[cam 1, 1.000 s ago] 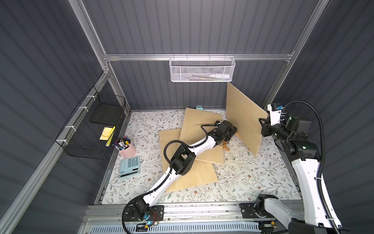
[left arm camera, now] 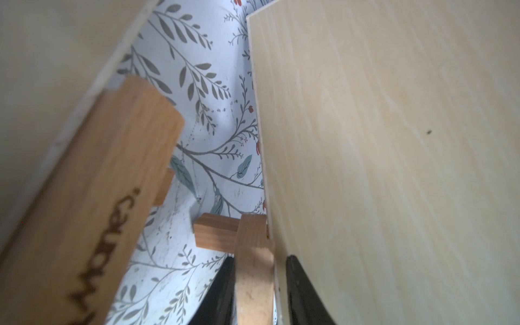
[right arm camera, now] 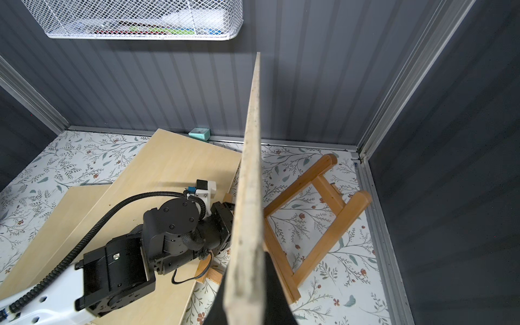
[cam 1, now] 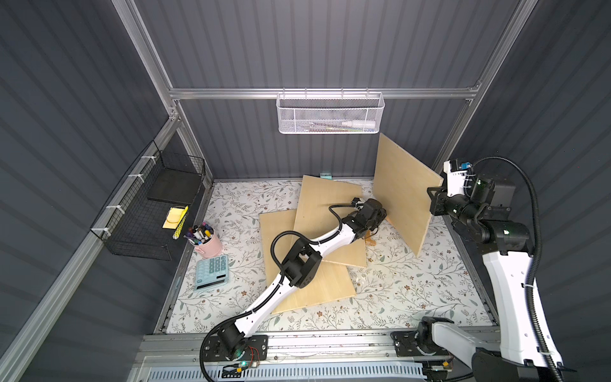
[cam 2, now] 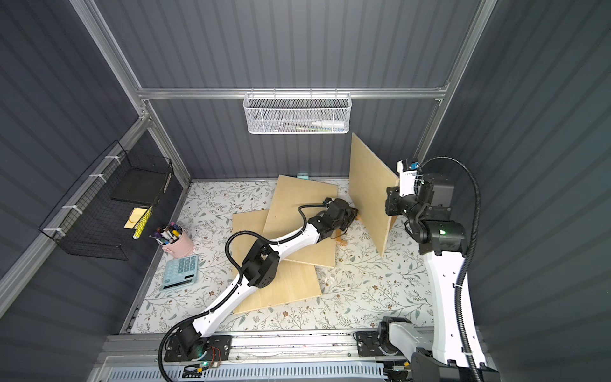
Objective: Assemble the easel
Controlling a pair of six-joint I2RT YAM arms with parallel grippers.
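Note:
The upright wooden board stands nearly on edge at the right of the table. My right gripper is shut on its near edge, at the upper right corner in the top left view. Beyond the board stands a brown wooden easel frame with crossbars. My left gripper is low beside the board's left face. Its fingers are closed around an upright wooden bar, which lies against the board's edge. Further left, a lettered wooden bar rests under a tilted board.
Two more boards overlap at mid-table, one tilted on the other. A pen cup and a calculator stand at left. A white mesh basket hangs on the back wall. The front right table is clear.
The right gripper has moved slightly right and upward, and the board's top edge has leaned right with it. The left arm has barely shifted.

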